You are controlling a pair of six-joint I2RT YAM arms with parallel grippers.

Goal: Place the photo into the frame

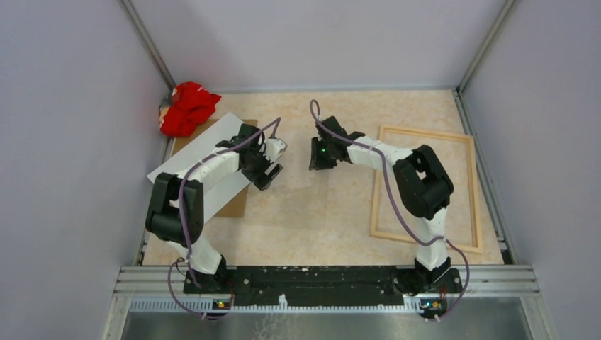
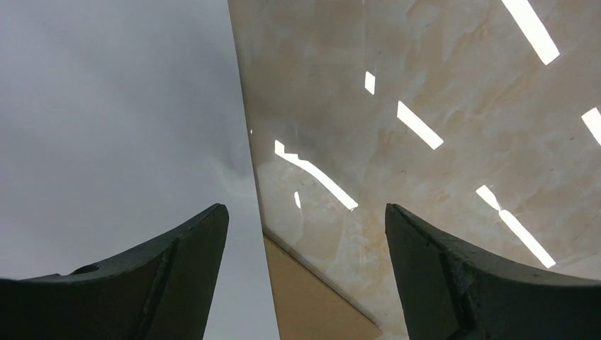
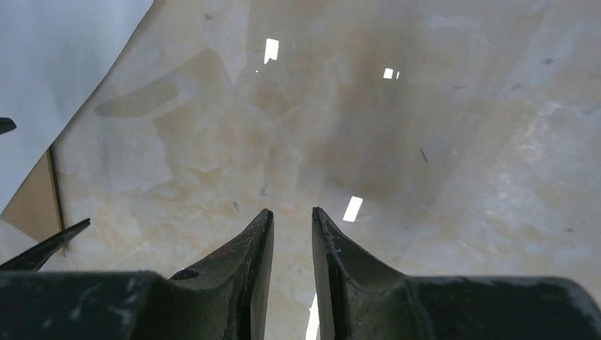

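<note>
A large white sheet (image 1: 228, 183), its visible face blank, lies slanted over a brown board (image 1: 237, 205) at the left of the table. Above the sheet's right-hand corner is my left gripper (image 1: 272, 177), its fingers apart. In the left wrist view one finger (image 2: 198, 248) is over the sheet and the other finger (image 2: 418, 248) over bare table, with nothing between them. Mid-table, my right gripper has a narrow, empty gap between its fingertips. The empty wooden frame (image 1: 477, 191) lies flat at the right, partly beneath my right arm.
A red cloth bundle (image 1: 190, 108) sits at the back left, against the board and sheet. Bare table (image 1: 305, 219) stretches between the sheet and the wooden frame. My two grippers are fairly close together.
</note>
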